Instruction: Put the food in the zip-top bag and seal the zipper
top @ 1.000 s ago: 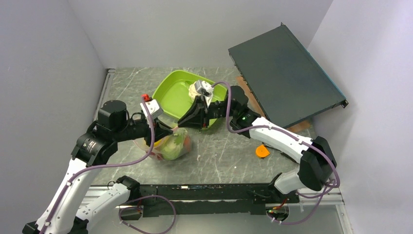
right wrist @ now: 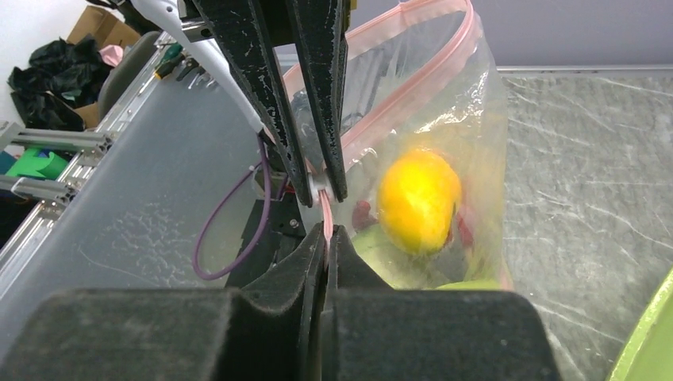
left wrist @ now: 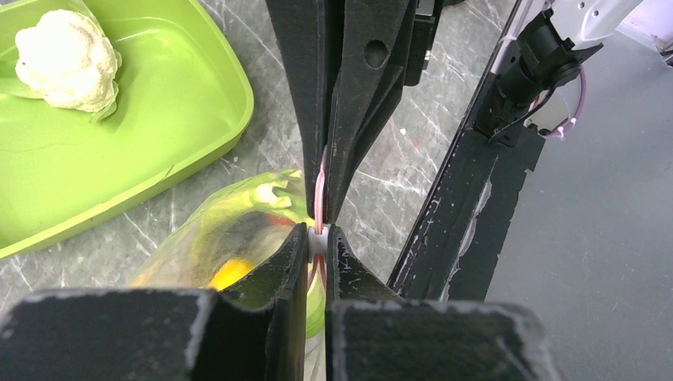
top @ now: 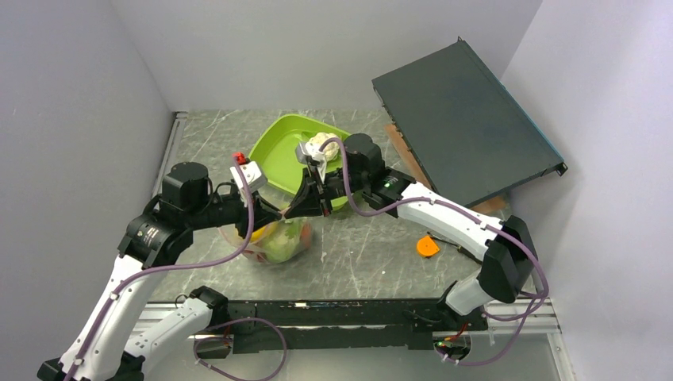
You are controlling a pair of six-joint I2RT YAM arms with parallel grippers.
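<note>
The clear zip top bag (top: 278, 248) stands on the table with food inside, including a yellow fruit (right wrist: 419, 200) and something green. In the right wrist view its pink-edged mouth (right wrist: 428, 71) gapes open behind the grippers. My left gripper is shut on the small white slider (left wrist: 318, 244) at the pink zipper strip. The right gripper is shut with the pink strip (right wrist: 326, 213) running between its fingertips, close beside the left one. A cauliflower (left wrist: 67, 59) lies in the green tray (left wrist: 210, 119), outside the bag.
Behind the grippers sits the green tray. A large dark panel (top: 468, 119) leans at the back right. An orange object (top: 427, 246) lies on the right side of the table, and the table's front middle is bare.
My right gripper has moved left, closer to the left gripper, and its wrist has tilted. The left arm and the bag are nearly where they were.
</note>
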